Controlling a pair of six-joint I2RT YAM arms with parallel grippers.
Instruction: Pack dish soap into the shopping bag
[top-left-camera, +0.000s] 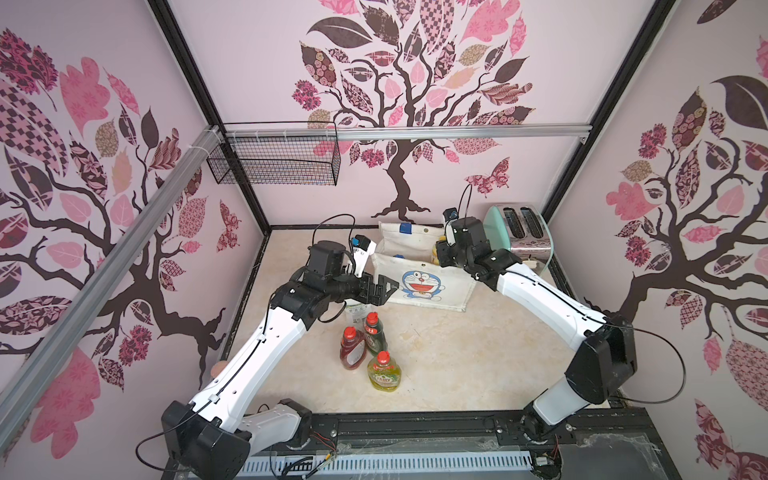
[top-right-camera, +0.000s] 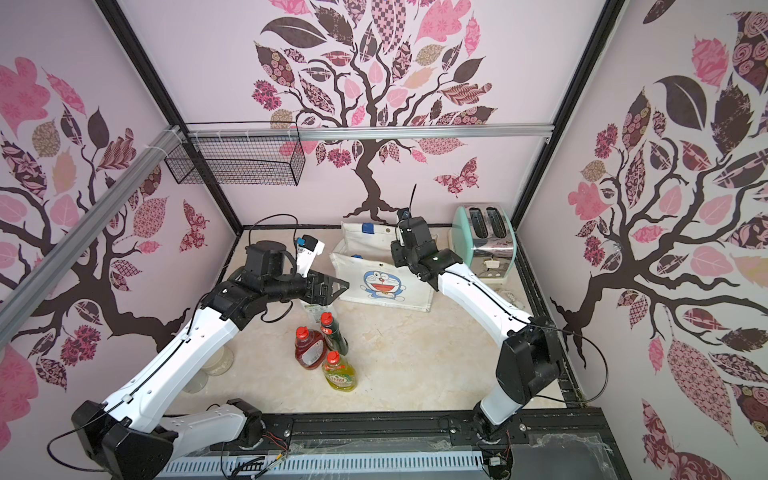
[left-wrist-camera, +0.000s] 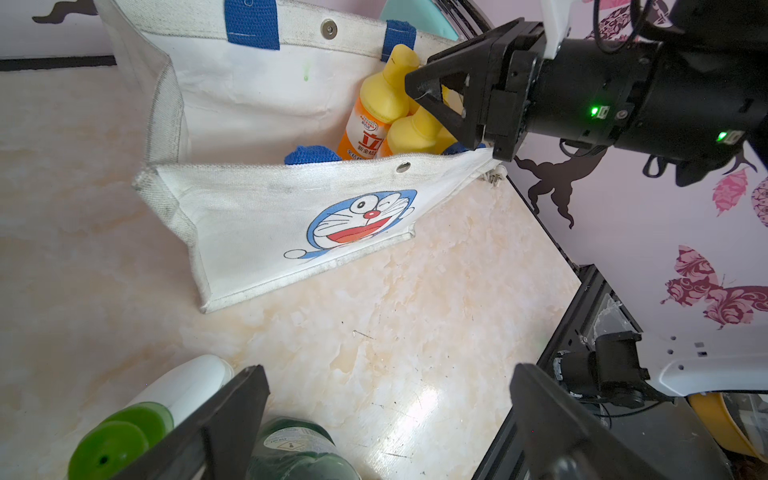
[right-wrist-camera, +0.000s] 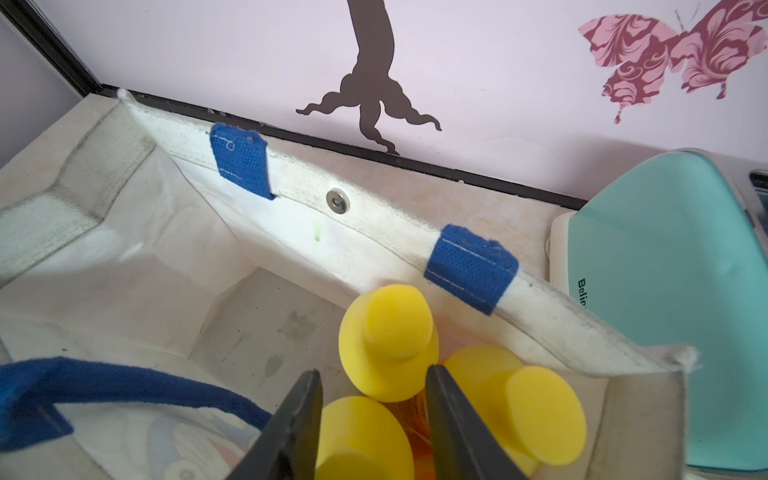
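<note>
The white shopping bag with a cartoon face stands open at the back of the table. Inside, at its right end, are three orange bottles with yellow tops: one by the back wall, one leaning to the right and one by the front. My right gripper stands open over the front bottle, its fingers spread clear of the yellow cap, which shows low between them. My left gripper hangs open and empty before the bag, above bare table.
Under the left arm stand a red bottle, a dark green bottle and a yellow-green bottle. A white bottle with a green cap is nearby. A mint toaster sits right of the bag. The front right table is clear.
</note>
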